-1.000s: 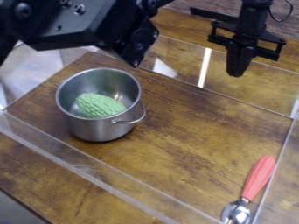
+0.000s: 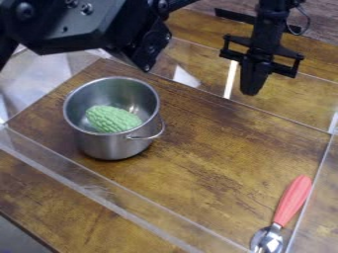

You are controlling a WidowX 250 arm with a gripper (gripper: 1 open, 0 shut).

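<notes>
A steel pot (image 2: 138, 104) stands at the left of the wooden table, with a green bumpy oblong object (image 2: 113, 119) lying inside it. A spoon or scoop with a red handle (image 2: 294, 198) lies at the lower right. My black gripper (image 2: 251, 85) is over the back right of the table, above and right of the pot, pointing down. It looks shut, with nothing visible between its fingers.
A large dark arm structure (image 2: 93, 25) fills the upper left of the view. The middle and front of the wooden table (image 2: 199, 168) are otherwise clear. Clear strips run along the table's edges.
My gripper has moved a little to the left and down in the view. The pot, green object and red-handled tool have not moved.
</notes>
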